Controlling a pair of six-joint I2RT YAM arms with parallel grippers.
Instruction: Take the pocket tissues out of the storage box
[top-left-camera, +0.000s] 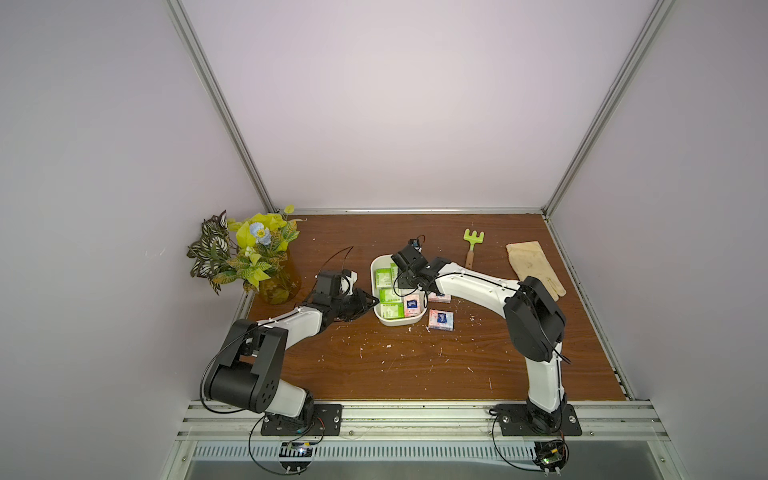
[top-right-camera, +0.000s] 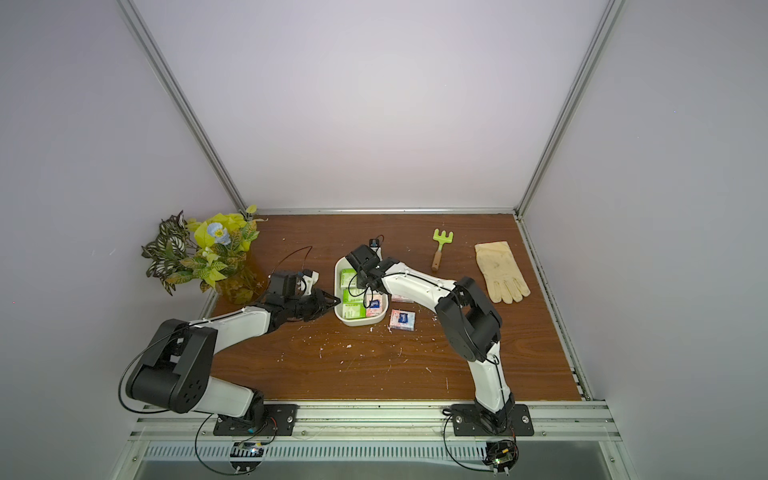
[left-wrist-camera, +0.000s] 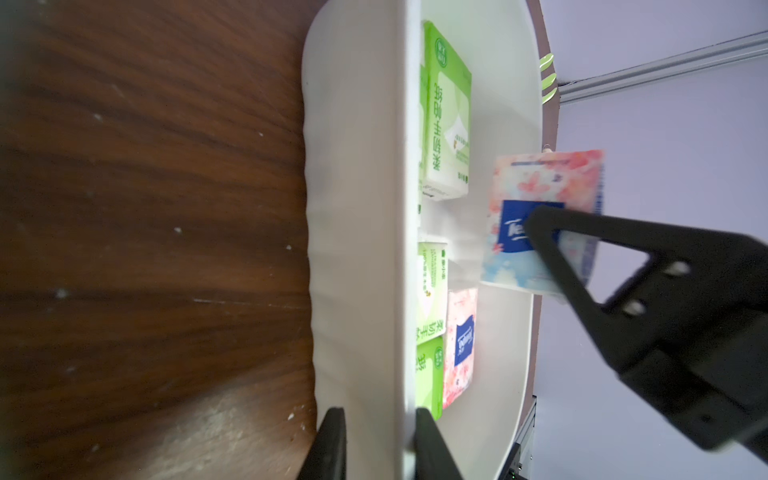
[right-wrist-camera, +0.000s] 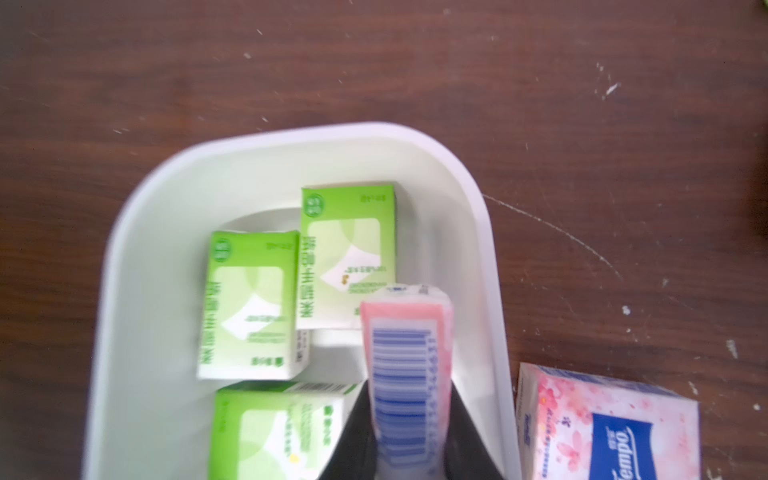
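Note:
Right gripper is shut on a pink tissue packet (left-wrist-camera: 552, 180), held up over the white storage box (right-wrist-camera: 452, 160). In the box lie several green packets (right-wrist-camera: 248, 304); a pink packet (left-wrist-camera: 460, 352) stands at its front right. My left gripper is at the box's left wall, its fingers on either side of the rim. Whether they press on it cannot be told. On the table right of the box is a pink packet (top-left-camera: 441, 320); another pink packet (top-left-camera: 439, 297) lies just behind, partly hidden by the right arm.
A flower vase (top-left-camera: 280, 280) stands at the back left. To the right lie a green hand fork (top-left-camera: 473, 240) and a beige glove (top-left-camera: 535, 270). Crumbs are scattered over the front of the table, which is otherwise bare.

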